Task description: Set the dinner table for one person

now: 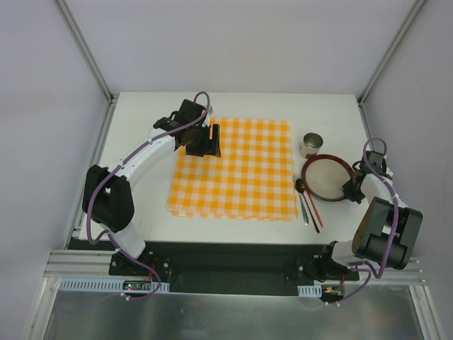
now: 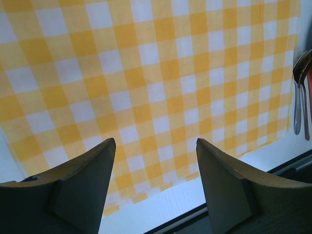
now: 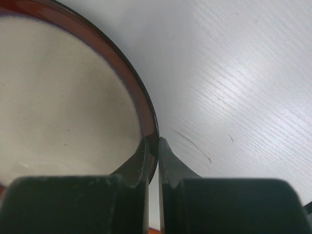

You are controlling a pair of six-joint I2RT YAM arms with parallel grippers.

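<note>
A plate with a dark red rim (image 1: pixel 325 177) lies right of the yellow checked placemat (image 1: pixel 233 170), and my right gripper is shut on its right rim. A steel cup (image 1: pixel 311 144) stands behind the plate. Between plate and mat lie a fork, spoon (image 1: pixel 303 195) and red chopsticks (image 1: pixel 315 212), partly crowded by the plate. My left gripper hangs open above the mat's back-left part, nothing between its fingers; in its wrist view the cutlery (image 2: pixel 301 87) shows at the right edge.
Bare white table (image 1: pixel 134 205) is free left of the mat, along the back and along the front edge. Walls border the table on the sides and back.
</note>
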